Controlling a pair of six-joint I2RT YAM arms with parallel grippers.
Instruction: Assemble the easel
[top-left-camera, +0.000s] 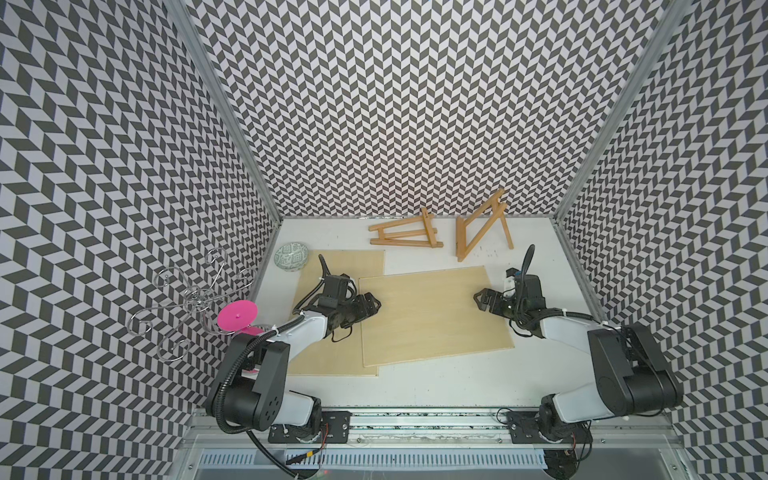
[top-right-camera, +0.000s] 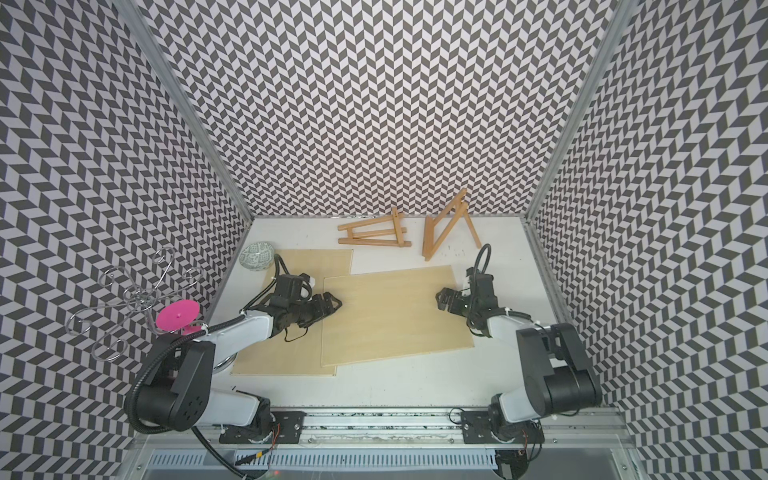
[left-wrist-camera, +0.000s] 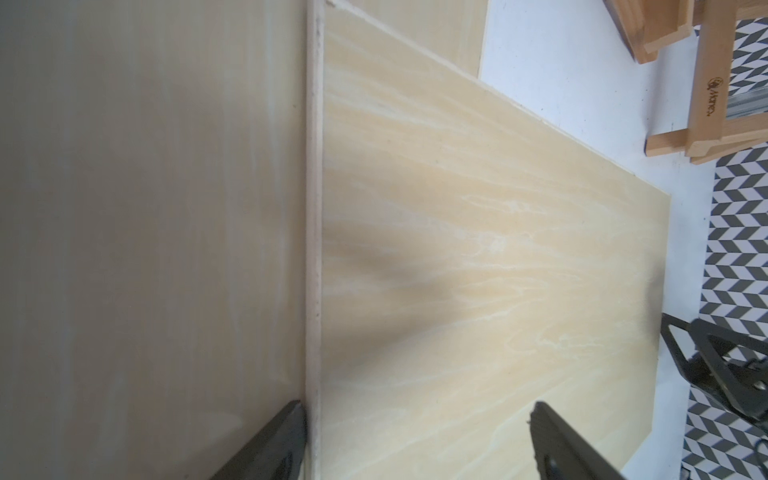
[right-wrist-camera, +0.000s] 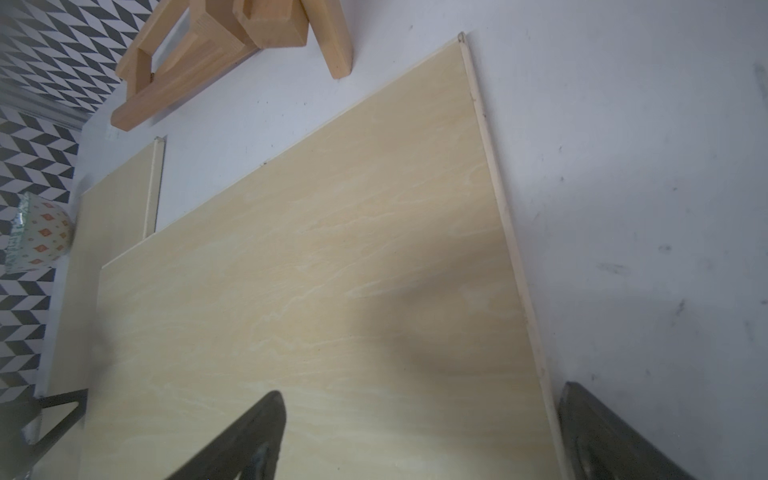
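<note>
A plywood board (top-left-camera: 424, 316) lies slightly angled, overlapping a second board (top-left-camera: 320, 360). My left gripper is open at the top board's left edge, one finger by that edge. My right gripper is open at the opposite edge, one finger beside it. Two folded wooden easels, one (top-left-camera: 404, 236) flat-lying and another (top-left-camera: 480, 233) partly spread, lie behind the boards.
A patterned round object (top-left-camera: 290, 256) sits at back left. Pink discs (top-left-camera: 237, 316) and wire scrollwork (top-left-camera: 196, 296) stand at the left. Bare table (top-left-camera: 432, 384) shows at front and right.
</note>
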